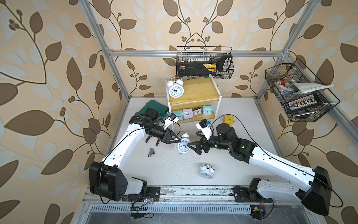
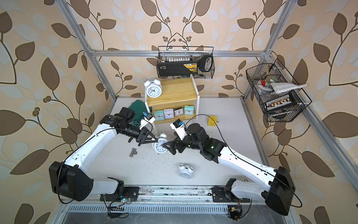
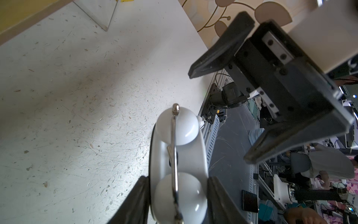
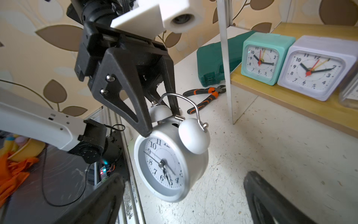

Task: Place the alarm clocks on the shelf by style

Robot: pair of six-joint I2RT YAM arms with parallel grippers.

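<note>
A white twin-bell alarm clock hangs between my grippers above the table, my left gripper closed around its bell end, its fingers on either side. My right gripper is open, apart from that clock, to its right. Another white twin-bell clock stands on the shelf's top board. Four square clocks, teal, lilac, dark and teal, sit on the lower board. A third white clock rests on the table front.
Pliers, a metal fitting and a green case lie left on the table. A yellow box is at the right of the shelf. Wire baskets hang on the frame above.
</note>
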